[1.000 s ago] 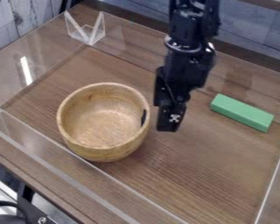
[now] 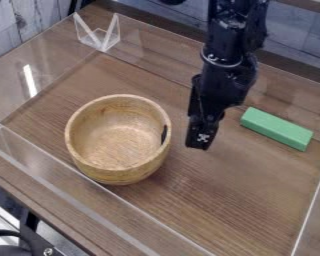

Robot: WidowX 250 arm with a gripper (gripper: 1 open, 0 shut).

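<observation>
My black gripper (image 2: pixel 203 118) reaches down over the middle of the table, just to the right of a round wooden bowl (image 2: pixel 120 138), its fingertips low near the bowl's right side and open. The bowl looks empty, with a dark mark on its right rim. A green rectangular block (image 2: pixel 275 129) lies on the right side of the table, apart from the gripper.
The wooden table (image 2: pixel 230 200) has free room in front and at the back left. A clear plastic or white wire object (image 2: pixel 96 32) sits at the back left. Pale edges border the table at left, back and right.
The arm has shifted slightly to the right and changed its angle a little beside the bowl. The bowl and green block have stayed where they were.
</observation>
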